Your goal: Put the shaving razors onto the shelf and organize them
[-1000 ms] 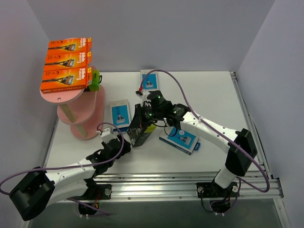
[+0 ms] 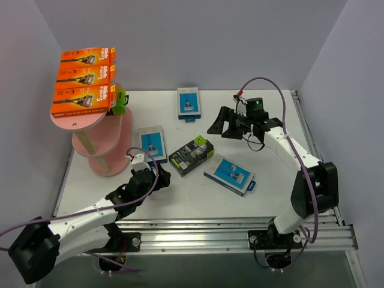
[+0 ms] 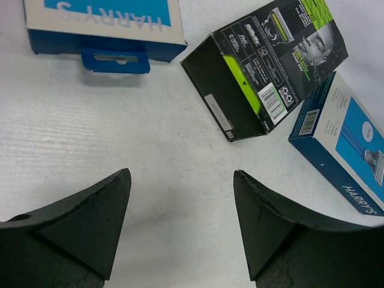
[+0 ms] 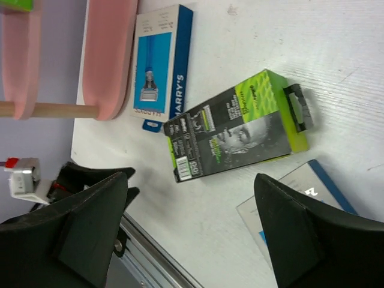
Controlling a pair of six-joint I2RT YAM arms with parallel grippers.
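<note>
Three orange razor boxes lie in a row on the top tier of the pink shelf, with a green box partly hidden below them. A black-and-green razor box rests flat on the table's middle. Blue-and-white Harry's boxes lie around it: one by the shelf, one at the back, one to its right. My left gripper is open and empty over bare table, near the black box's front-left corner. Open and empty too, my right gripper hovers behind and right of that box.
Grey walls enclose the table at the back and sides. Metal rails run along the front edge. The table's right side is mostly clear, apart from the right arm above it.
A second ago my right gripper was at the black-and-green box, which was tilted. Now the box lies flat and that gripper has moved right and back. The left gripper shifted slightly right.
</note>
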